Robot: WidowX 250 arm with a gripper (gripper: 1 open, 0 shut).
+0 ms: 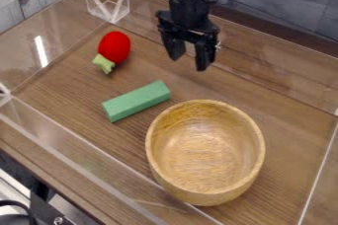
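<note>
The black robot arm reaches down from the top centre of the camera view, its gripper (188, 53) open above the bare wooden table, right of a red ball (115, 45). A small pale green object (103, 64) lies just below the ball. A green bar (136, 101) lies diagonally left of centre, below the gripper. A large yellow bowl (205, 152) stands at the bottom centre.
The wooden table (278, 61) is clear on the right and around the gripper. A clear plastic object (109, 4) is at the upper left, near the table's edge.
</note>
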